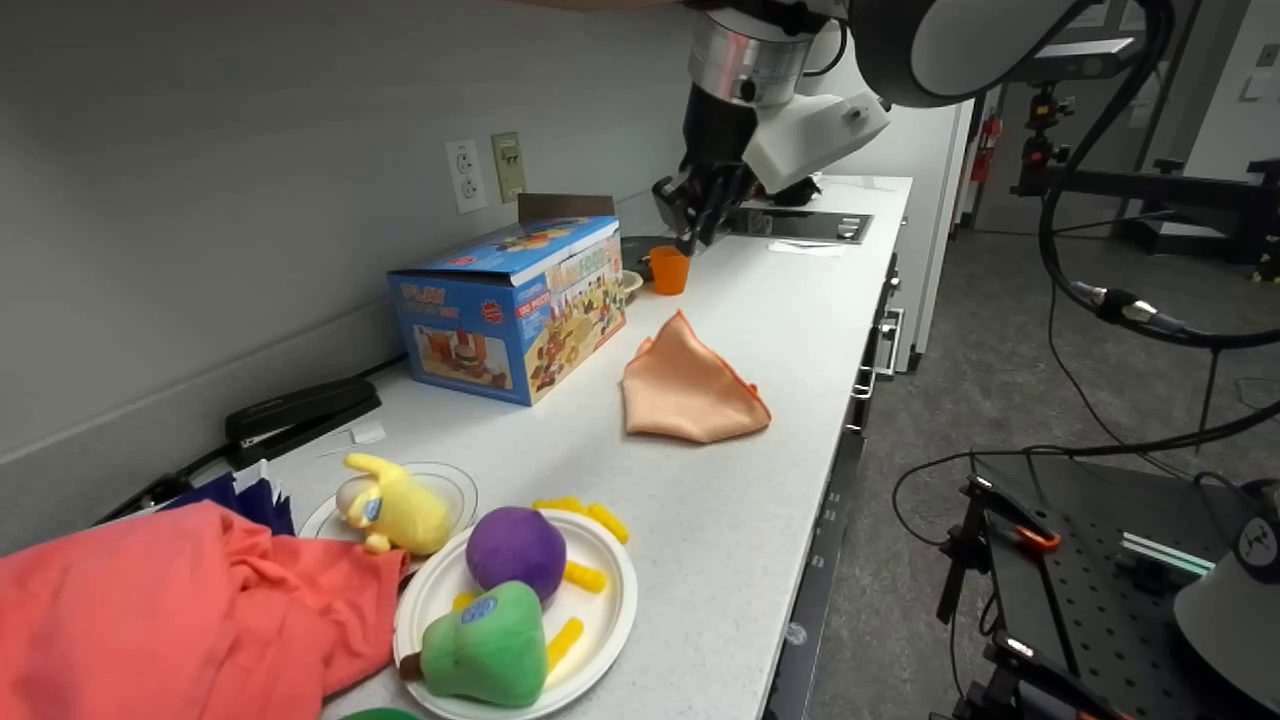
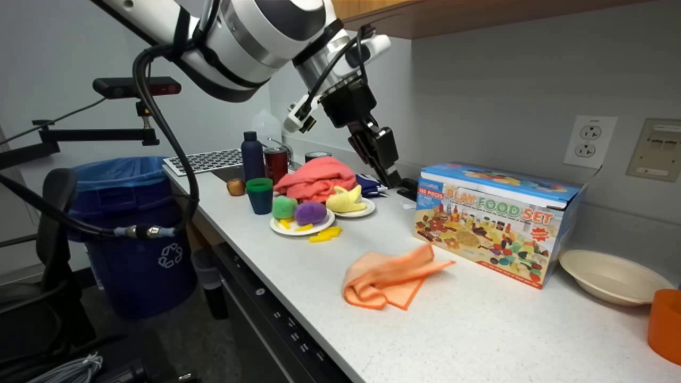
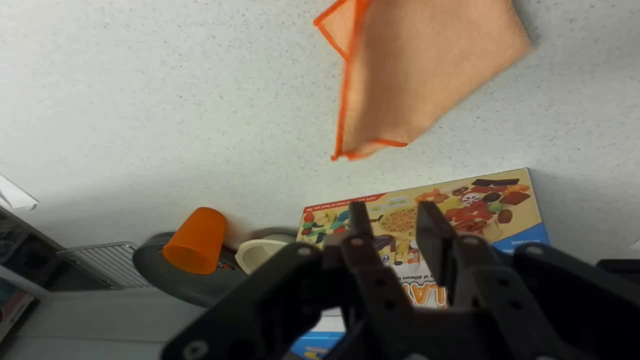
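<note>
An orange cloth (image 1: 690,390) with a brighter orange edge lies loosely folded on the white counter, one corner peaked. The wrist view shows the same cloth (image 3: 432,66) at the top, clear of my fingers. My gripper (image 1: 686,240) hangs in the air above the counter, higher than the cloth and apart from it. In the wrist view a gap shows between the two dark fingertips of the gripper, with nothing held in it; the printed box behind shows through.
The play food box (image 2: 488,223) stands against the wall beside the cloth. An orange cup (image 1: 669,270) and a bowl (image 2: 613,277) are past it. A plate (image 1: 621,612) with plush food and a red cloth (image 1: 180,612) occupy the near end. The counter's front edge is open.
</note>
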